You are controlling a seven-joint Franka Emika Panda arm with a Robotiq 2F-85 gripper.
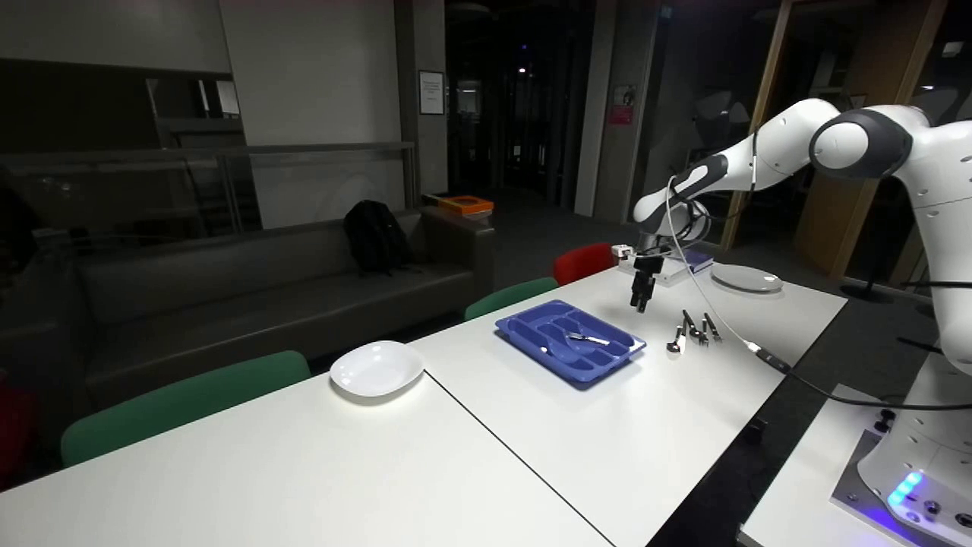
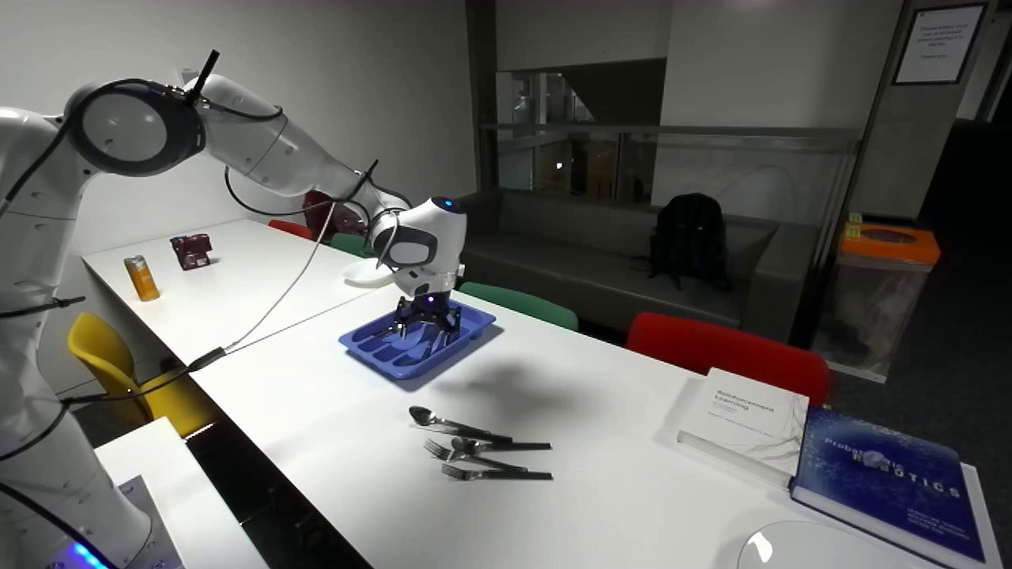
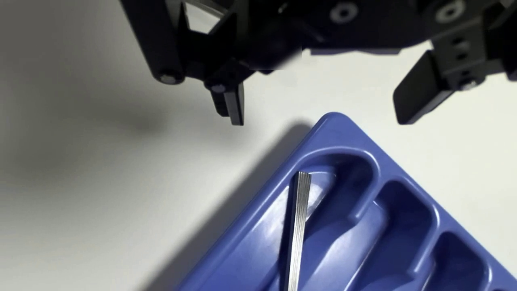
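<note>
In the wrist view my gripper hangs open near a corner of the blue cutlery tray (image 3: 334,119), its fingers wide apart and nothing between them. A metal utensil handle (image 3: 299,218) lies in the tray's outer compartment, and its other end is cut off by the frame. Exterior view 1 has the gripper (image 1: 640,305) above the table, to the right of the tray (image 1: 547,360). A spoon (image 2: 424,416) and a fork (image 2: 462,472) lie on the table among several utensils in exterior view 2.
A white plate (image 1: 378,369) stands left of the tray. Two books, one white (image 2: 749,417) and one blue (image 2: 892,479), lie toward the table's end by another plate (image 2: 806,547). Much of the table between tray and books is bare.
</note>
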